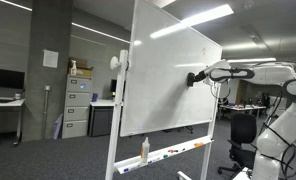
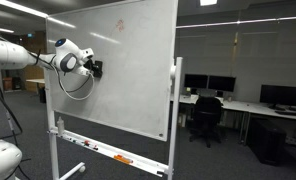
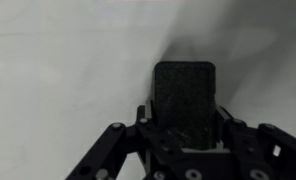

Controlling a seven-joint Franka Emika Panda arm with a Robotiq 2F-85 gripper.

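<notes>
A dark block, seemingly a whiteboard eraser [image 3: 184, 95], sits between the fingers of my gripper, which is shut on it. In exterior view 1 the gripper [image 1: 197, 77] is up at the right part of the large whiteboard [image 1: 163, 95], the eraser at its surface. From the other side, exterior view 2 shows the eraser [image 2: 98, 69] at the upper left of the board [image 2: 133, 100]. Whether it presses on the board or stands just off it, I cannot tell. Faint brownish marks [image 2: 119, 26] show near the board's top.
Below the board runs a tray with several markers [image 1: 172, 152] and a bottle [image 1: 144, 150]; an orange item [image 2: 122, 158] lies there too. White posts [image 1: 116, 115] frame the board. An office chair [image 1: 242, 140] stands behind the arm. Much of the board surface is clear.
</notes>
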